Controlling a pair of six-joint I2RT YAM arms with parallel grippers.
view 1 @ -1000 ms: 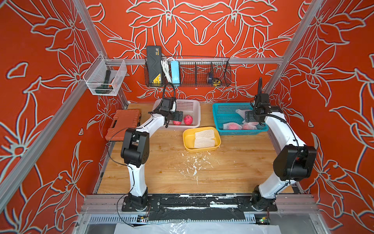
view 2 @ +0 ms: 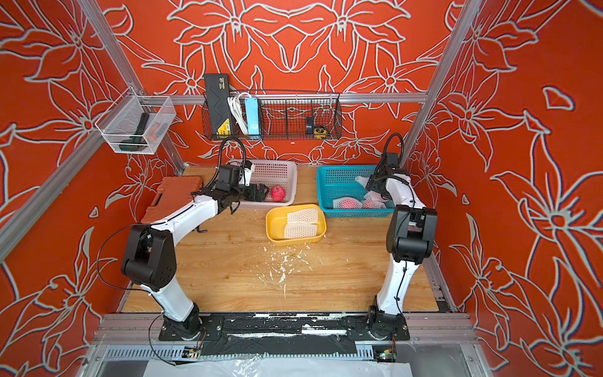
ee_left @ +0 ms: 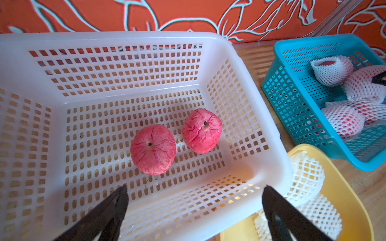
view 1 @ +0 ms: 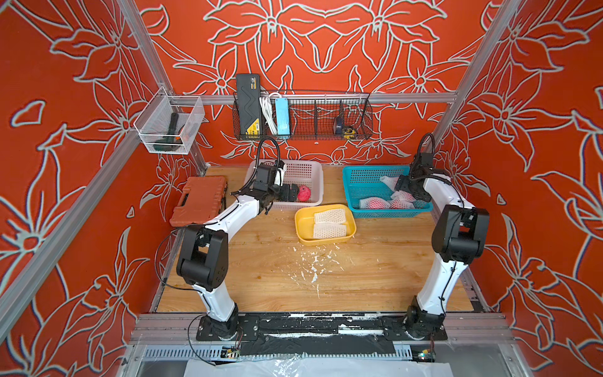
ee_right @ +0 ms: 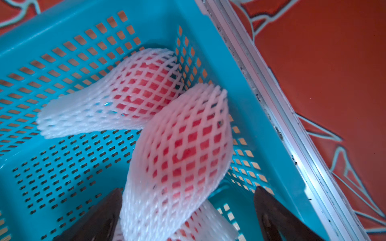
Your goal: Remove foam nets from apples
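Two bare red apples, a left one (ee_left: 153,149) and a right one (ee_left: 202,131), rest on the floor of the white basket. My left gripper hangs open over that basket's front side, empty. In the blue basket (ee_right: 80,168) lie several apples in white foam nets. One netted apple (ee_right: 185,156) is nearest my right gripper, which is open above it with nothing held. Another netted apple (ee_right: 140,88) lies behind it, and a third below is partly covered. Two removed foam nets (view 1: 329,223) lie in the yellow tray (view 1: 301,231).
The white basket (view 1: 316,169) stands left of the blue one, with the yellow tray in front between them. White marks (view 1: 314,267) are scattered on the open wooden table. An orange case (view 1: 198,201) lies at the left, and a wire rack (view 1: 314,116) hangs behind.
My left gripper has shifted a little left over the white basket, its arm leaning outward. My right arm has swung inward, its gripper staying over the right side of the blue basket.
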